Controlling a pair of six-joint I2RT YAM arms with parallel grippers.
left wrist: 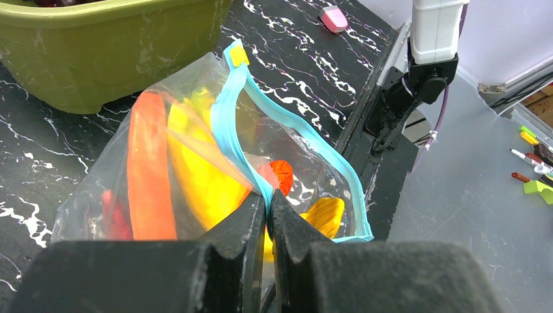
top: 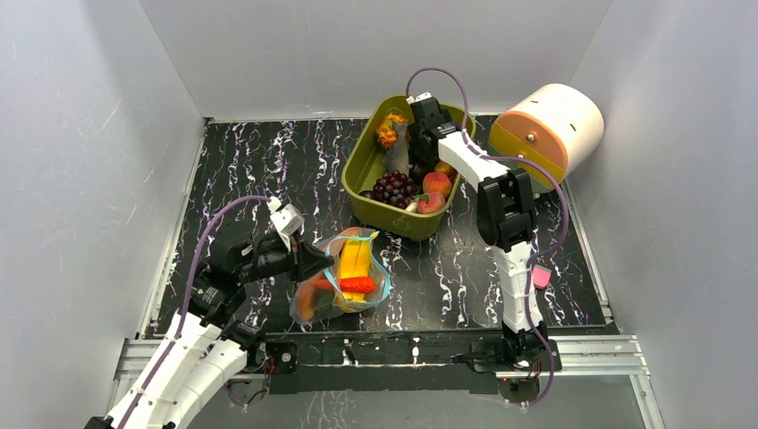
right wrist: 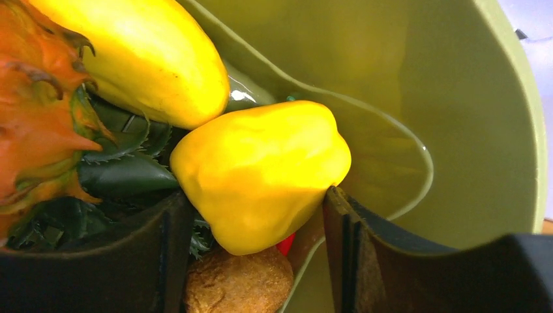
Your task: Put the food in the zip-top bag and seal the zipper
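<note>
The clear zip bag (top: 310, 298) with a blue zipper rim lies at the front, its mouth spread open. Inside show yellow food (top: 355, 256), a red pepper (top: 358, 284) and an orange carrot-like piece (left wrist: 149, 163). My left gripper is shut on the bag's blue rim (left wrist: 226, 120). Down in the green bin (top: 356, 179), my right gripper stands part open, fingers either side of a yellow bell pepper (right wrist: 261, 163). Its fingertips are at the pepper's edges; firm contact cannot be judged. In the top view the right arm hides this spot.
The bin also holds grapes (top: 394, 189), peaches (top: 436, 184) and a spiky orange fruit (right wrist: 36, 117). A brown potato-like item (right wrist: 241, 280) lies below the pepper. A cream bread box (top: 559, 125) stands back right, a pink eraser (top: 541, 276) front right. Bare counter lies right of the bag.
</note>
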